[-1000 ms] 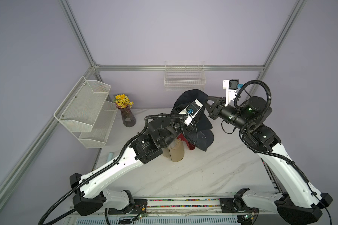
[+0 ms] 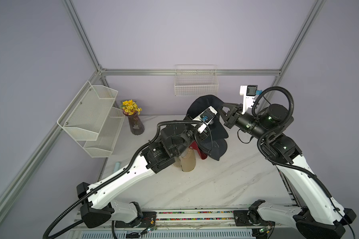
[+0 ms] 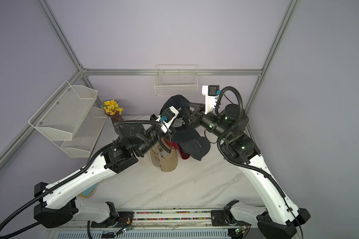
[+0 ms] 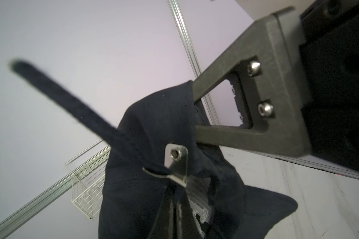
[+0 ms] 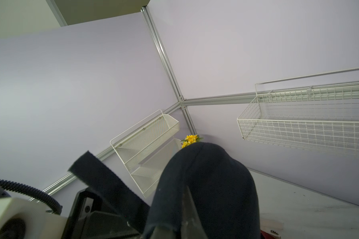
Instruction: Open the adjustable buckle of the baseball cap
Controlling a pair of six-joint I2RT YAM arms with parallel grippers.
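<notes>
A navy cap is held aloft between both arms above the table. In the left wrist view, its metal buckle sits above my left gripper, which is shut at the strap by the buckle; a loose strap end sticks up leftward. My right gripper is at the cap's edge; in the left wrist view its fingers reach behind the fabric. In the right wrist view it is shut on the cap's fabric, with the strap end to its left.
Below lie another dark cap, a red object and a tan cap. A flower vase stands back left, beside wall racks. A wire basket hangs on the back wall. The table's front is clear.
Over the last second both arms have shifted slightly to the right, the cap staying between them. Little else has changed.
</notes>
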